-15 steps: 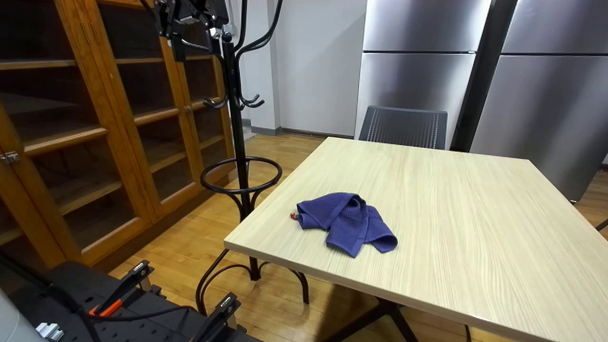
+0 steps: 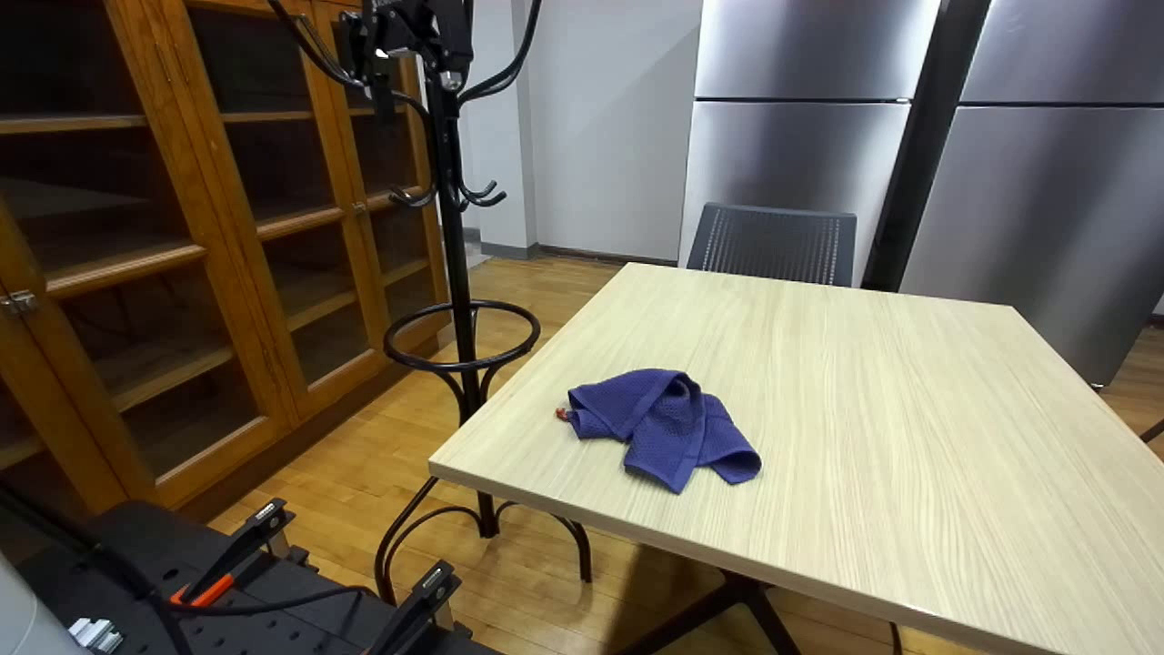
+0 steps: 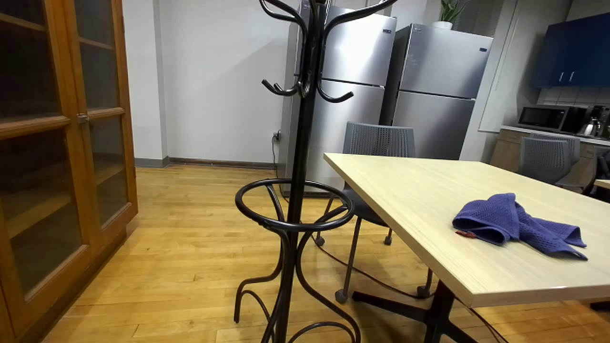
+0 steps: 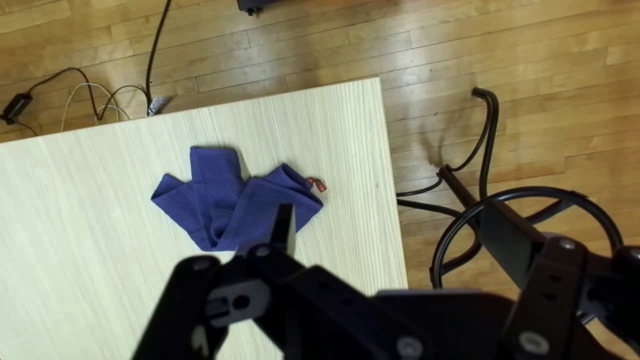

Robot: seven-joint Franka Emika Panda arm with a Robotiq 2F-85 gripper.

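Note:
A crumpled blue-purple cloth (image 2: 666, 426) with a small red tag (image 4: 318, 185) lies near one corner of the pale wooden table (image 2: 873, 437). Seen from the wrist, the cloth (image 4: 240, 204) is folded over itself, partly behind one of my fingers (image 4: 283, 225). My gripper is open, its fingers wide apart and nothing between them. In exterior view 1 it hangs at the top edge, high above the floor by the black coat rack (image 2: 453, 218), well away from the cloth. Exterior view 2 shows the cloth (image 3: 509, 220) but no gripper.
The coat rack (image 3: 303, 143), with curved hooks and a ring, stands beside the table corner. A grey chair (image 2: 775, 246) is at the table's far edge. Wooden glass-door cabinets (image 2: 218, 218) line the left. Most of the tabletop is bare.
In exterior view 1 my gripper has shifted to the right, nearer the coat rack's pole. The cloth has not moved.

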